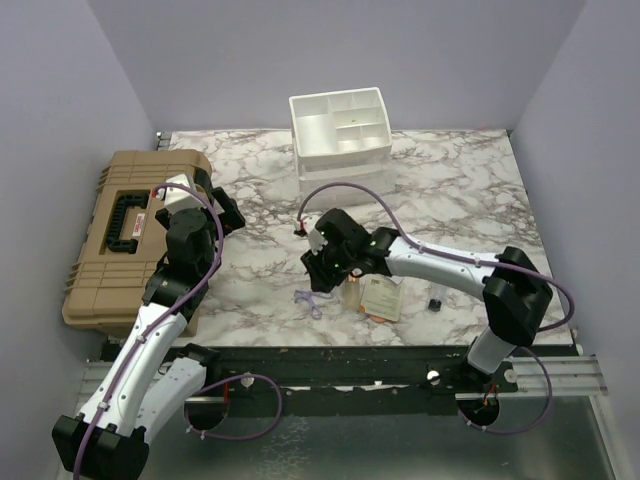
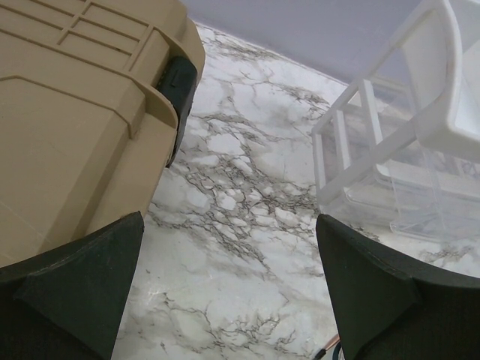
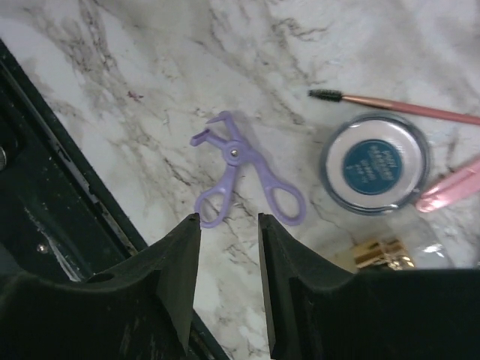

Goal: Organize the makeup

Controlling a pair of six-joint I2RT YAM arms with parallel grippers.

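Observation:
Lilac scissor-like tool (image 3: pixel 234 156) lies on the marble near the front edge, below my right gripper (image 1: pixel 318 275). In the right wrist view its fingertips (image 3: pixel 270 225) are a little apart, empty between. Beside the tool are a brush (image 3: pixel 397 105), a round teal-lidded pot (image 3: pixel 373 167), a pink item (image 3: pixel 450 187) and a gold-capped bottle (image 3: pixel 375 255); cards (image 1: pixel 382 300) and a small tube (image 1: pixel 436 298) lie further right. A white organizer (image 1: pixel 342 130) stands at the back. My left gripper (image 1: pixel 205 210) hangs open over the tan case's right side, nothing between its fingers.
The tan case (image 1: pixel 110 280) fills the left. Marble is clear between it and the organizer and at the back right. The dark front edge (image 3: pixel 67 225) runs close to the lilac tool. Walls enclose the back and both sides.

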